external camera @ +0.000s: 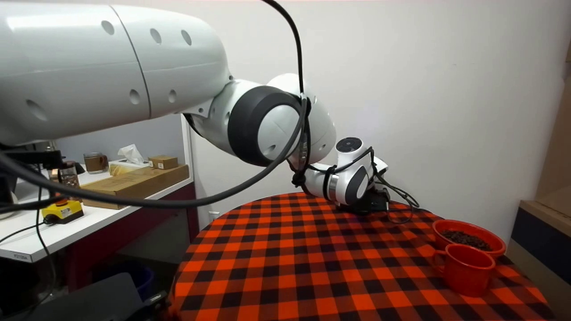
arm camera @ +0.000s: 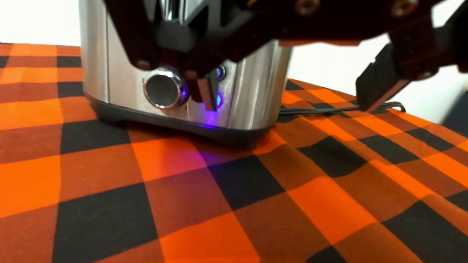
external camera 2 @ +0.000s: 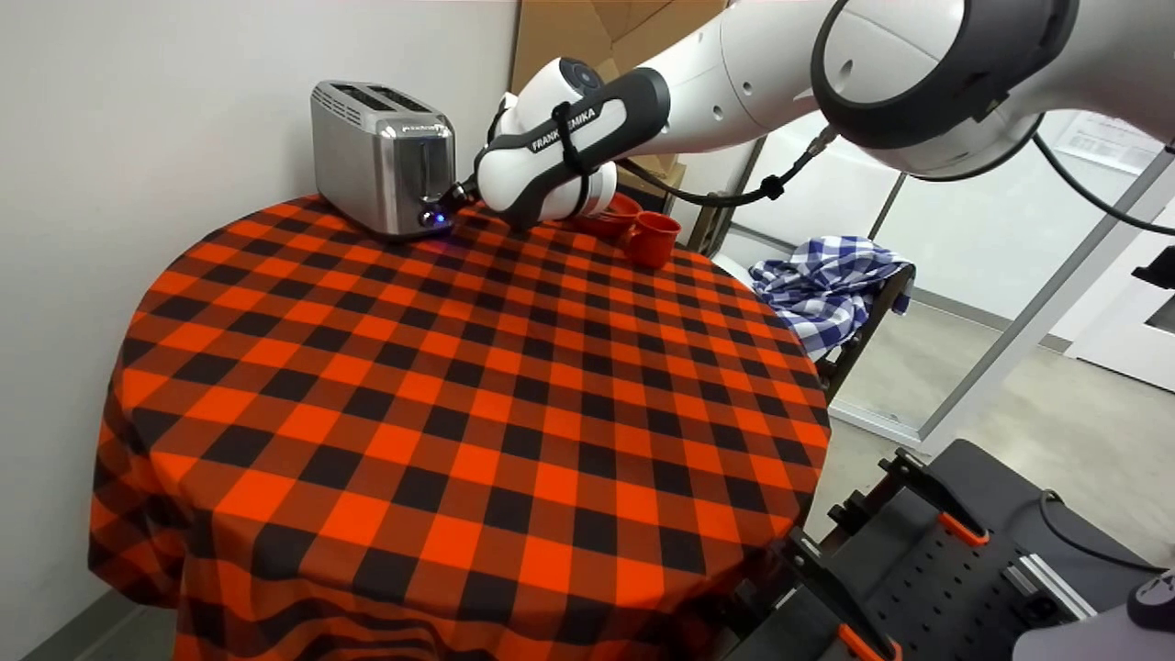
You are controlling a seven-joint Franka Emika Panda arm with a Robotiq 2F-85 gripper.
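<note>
A brushed-metal toaster point(external camera 2: 380, 160) stands upright on the checked cloth near the wall. Its front carries a round dark knob point(arm camera: 163, 90) with a chrome ring, and small blue-lit buttons point(arm camera: 219, 100) beside it. My gripper is open at this front face, its fingers wide apart and nothing between them. One finger point(arm camera: 209, 94) overlaps the panel between knob and buttons; whether it touches is unclear. The other finger point(arm camera: 381, 79) is out past the toaster's right side. The arm hides the toaster in exterior view 1.
A red mug point(external camera: 466, 270) and a red bowl point(external camera: 440, 227) of dark bits stand at the table's edge. A black cord point(arm camera: 316, 110) runs along the cloth behind the toaster. Most of the checked tablecloth point(external camera 2: 441, 441) is clear.
</note>
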